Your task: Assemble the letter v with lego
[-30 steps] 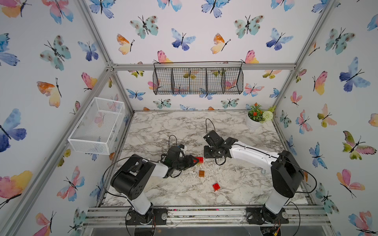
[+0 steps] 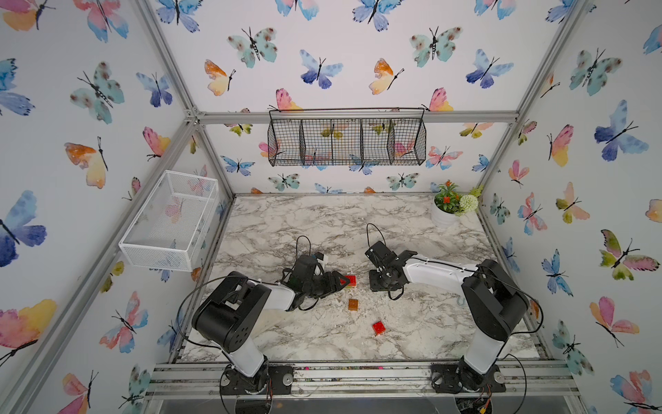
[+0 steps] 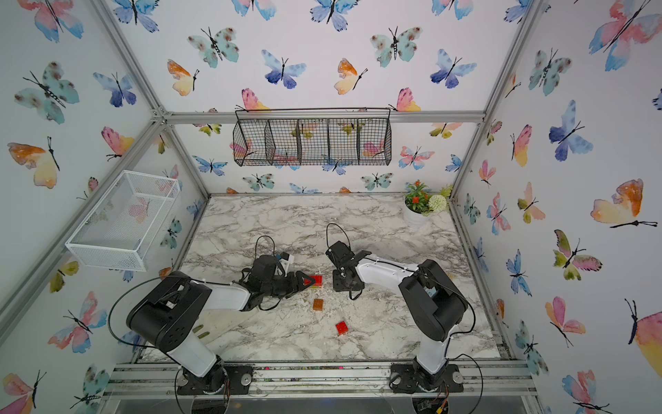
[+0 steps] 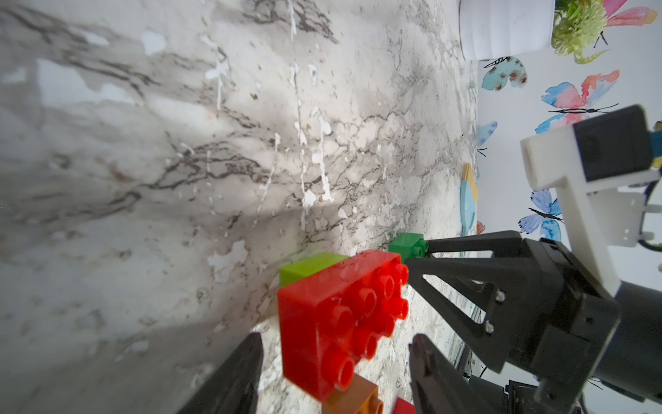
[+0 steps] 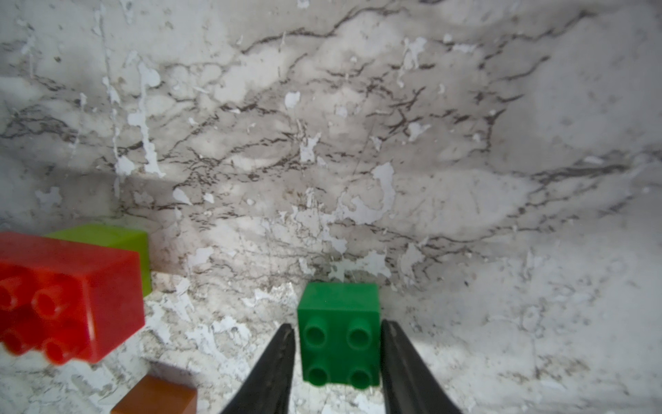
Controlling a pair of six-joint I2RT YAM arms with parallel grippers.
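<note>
A red brick sits offset on a light green brick, its studs facing up, on the marble table. My left gripper is open with its fingers on either side of the red brick; contact cannot be made out. To the right of this pair, my right gripper is shut on a small dark green brick with studs up, held over bare table. In the top left view the arms partly cover the bricks, and the dark green one is hidden.
An orange brick and another red brick lie loose towards the front edge. At the back right stands a potted plant; a white basket is on the left. The back of the table is otherwise clear.
My right gripper has moved slightly right and towards the front, away from the red brick. The left arm has barely shifted, and the loose bricks lie where they were.
</note>
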